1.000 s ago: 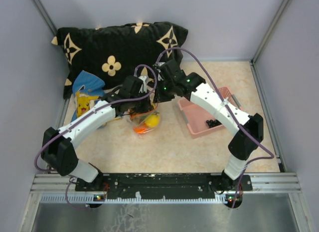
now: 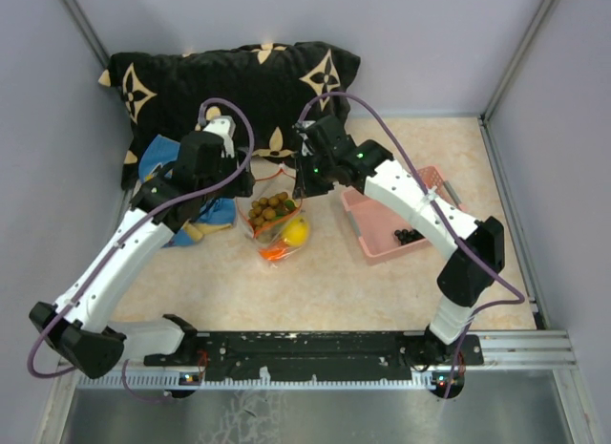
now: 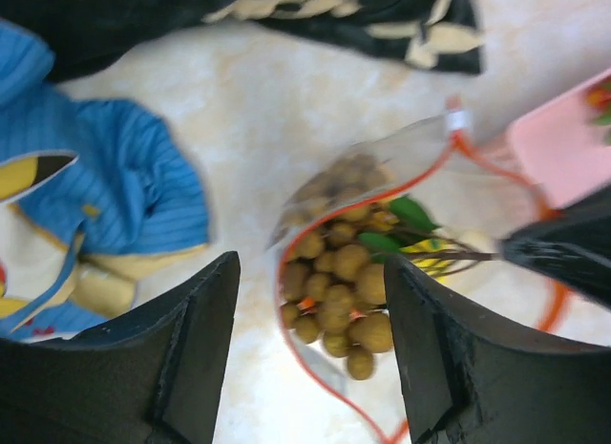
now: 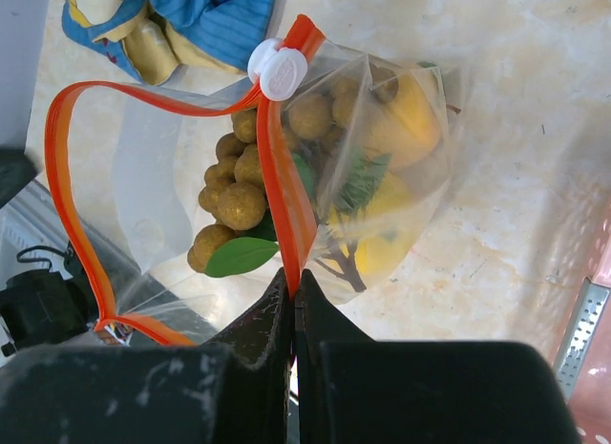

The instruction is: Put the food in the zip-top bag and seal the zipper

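Observation:
The clear zip bag (image 2: 272, 234) with orange zipper and white slider (image 4: 278, 74) stands at the centre, holding brown balls (image 4: 242, 204), green leaves (image 4: 239, 257), yellow food (image 2: 295, 232) and something orange (image 2: 273, 252). My right gripper is shut on the bag's rim. My left gripper is open above and left of the bag, with nothing held; its wrist view shows the bag's open mouth below it.
A pink basket (image 2: 377, 229) with dark grapes (image 2: 409, 236) sits at right. A black patterned cushion (image 2: 220, 91) lies at the back, a blue and yellow cloth (image 2: 158, 158) at left. The front table is clear.
My left arm has drawn back up and left from over the bag, showing more of its contents. The right arm has not visibly moved.

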